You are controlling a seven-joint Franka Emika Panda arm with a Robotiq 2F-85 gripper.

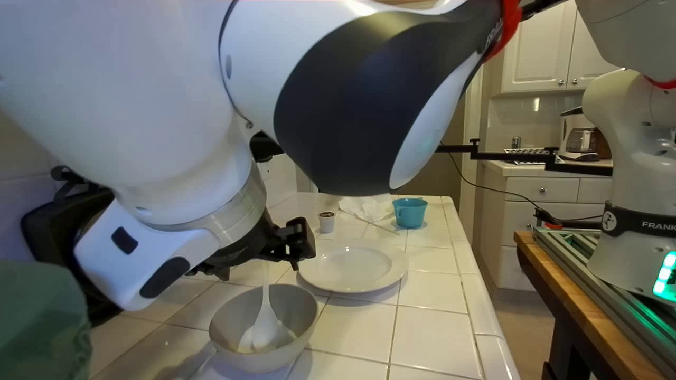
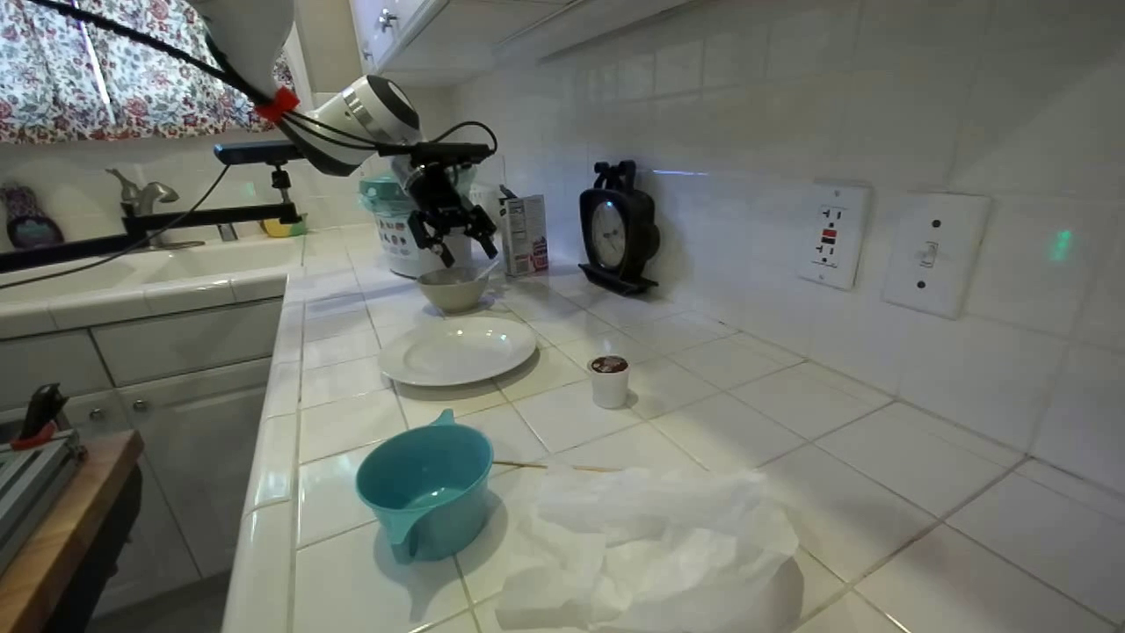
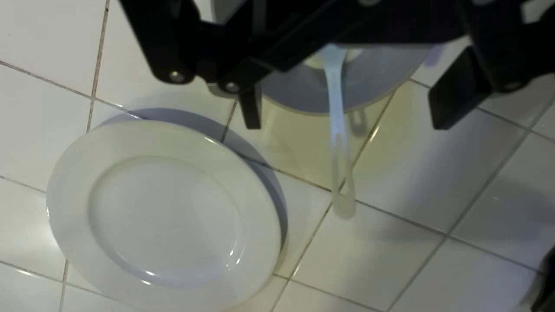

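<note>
A grey bowl (image 1: 231, 329) stands on the tiled counter, holding something pale at its bottom. Resting in it is a white spoon (image 1: 266, 326), whose handle leans over the rim in the wrist view, spoon handle (image 3: 337, 125). Above the bowl my gripper is open, its fingers (image 3: 252, 109) wide apart on either side of the handle and not touching it. From the far side, the gripper (image 2: 455, 253) appears just over the bowl (image 2: 451, 291). A white plate (image 3: 161, 218) lies empty beside the bowl.
A turquoise cup (image 2: 427, 485), a small white pod (image 2: 609, 381) and crumpled paper (image 2: 654, 549) lie beyond the plate. Against the wall stands a black scale (image 2: 617, 232); a box (image 2: 524, 234) and a tub (image 2: 398, 232) are behind the bowl.
</note>
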